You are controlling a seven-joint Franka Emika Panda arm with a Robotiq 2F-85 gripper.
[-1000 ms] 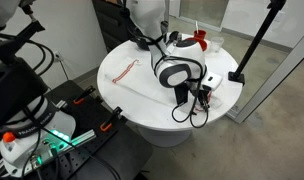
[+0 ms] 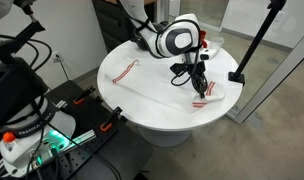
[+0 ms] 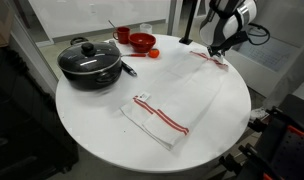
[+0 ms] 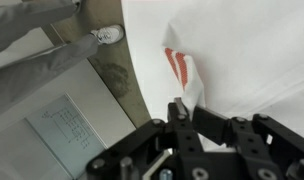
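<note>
A white cloth with red stripes lies stretched over the white round table (image 2: 157,115). Its far striped end (image 2: 208,97) is at the right side of the table in exterior view 1, under my gripper (image 2: 201,92). The other striped end (image 3: 160,117) lies flat in the foreground of exterior view 2. In the wrist view, a striped fold of the cloth (image 4: 180,66) runs into my gripper, which is shut on it. How much fabric sits between the fingers is hidden.
A black lidded pot (image 3: 90,62), a red bowl (image 3: 142,43), a red cup (image 3: 122,35) and a small red tomato-like item (image 3: 154,54) stand along one side of the table. A dark post (image 2: 254,40) rises beside it. Past the table edge the wrist view shows a person's grey-trousered legs and a shoe on the floor.
The arm has drawn back from the table's front right toward the back, and the gripper has shifted slightly up in the view. More of the striped cloth end now shows.
</note>
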